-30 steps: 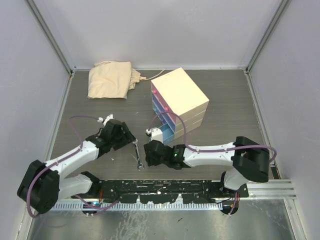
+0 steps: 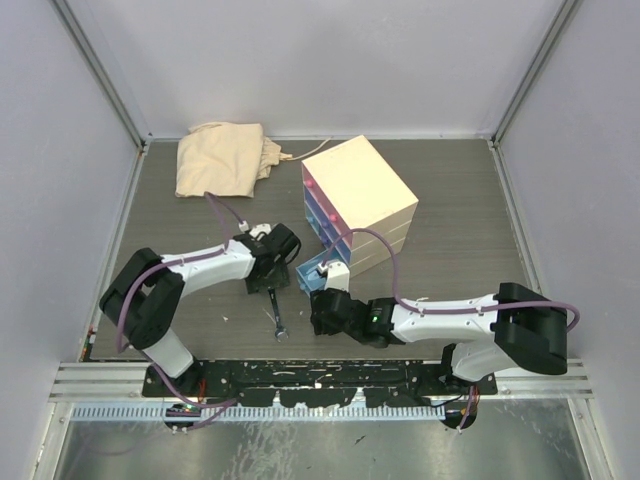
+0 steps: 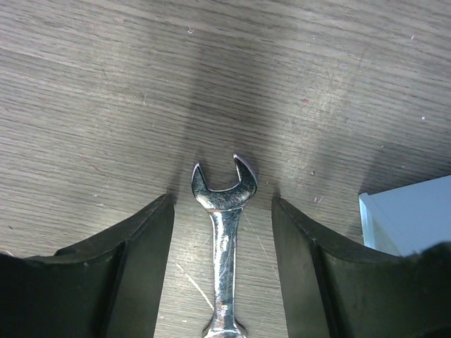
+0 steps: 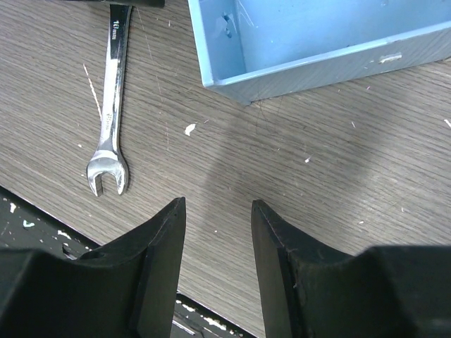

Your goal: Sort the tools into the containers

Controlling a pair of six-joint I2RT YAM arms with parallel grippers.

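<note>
A silver open-end wrench (image 3: 224,246) lies on the grey table. My left gripper is low over its upper end, open, with one finger on each side of it. In the right wrist view the same wrench (image 4: 109,120) lies left of my right gripper, which is open over bare table with nothing between its fingers. A light blue open drawer (image 4: 320,66) sits just beyond the right gripper and right of the wrench; its inside looks empty where visible.
A wooden drawer cabinet (image 2: 360,185) with pink and blue fronts stands at the back centre-right. A folded beige cloth (image 2: 220,160) lies at the back left. The table's right side is clear; its front edge is close below the wrench.
Over the last second my left gripper moved right onto the wrench's upper end. My right gripper shifted right, beside the blue drawer.
</note>
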